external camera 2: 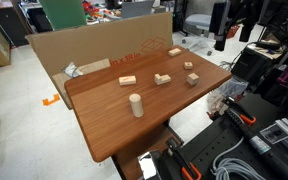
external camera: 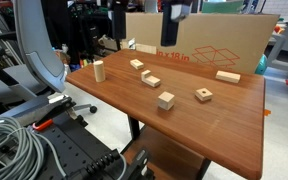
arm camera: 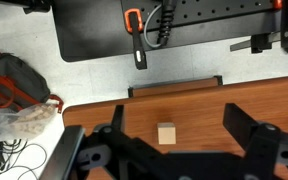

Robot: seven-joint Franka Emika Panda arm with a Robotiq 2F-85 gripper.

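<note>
My gripper [external camera: 143, 43] hangs in the air above the wooden table [external camera: 214, 130], its two dark fingers wide apart with nothing between them. Exterior view 2 has the gripper [external camera 2: 198, 38] at the upper right, also clear of the tabletop. Looking down in the wrist view, a small pale block [arm camera: 166, 133] lies on the table well below, showing in the gap between the fingers. A wooden cube [external camera: 166, 101] sits near the table's front edge. Behind it to the right is a flat square block [external camera: 203, 95]. An upright cylinder [external camera: 99, 71] stands at the left.
Further small blocks include a rectangular one [external camera: 228, 77] at the back right and a stepped one [external camera: 151, 80] near the middle. Large cardboard [external camera: 224, 45] stands behind the table. Cables [external camera: 14, 150] lie at the front left. The table's front right part is bare.
</note>
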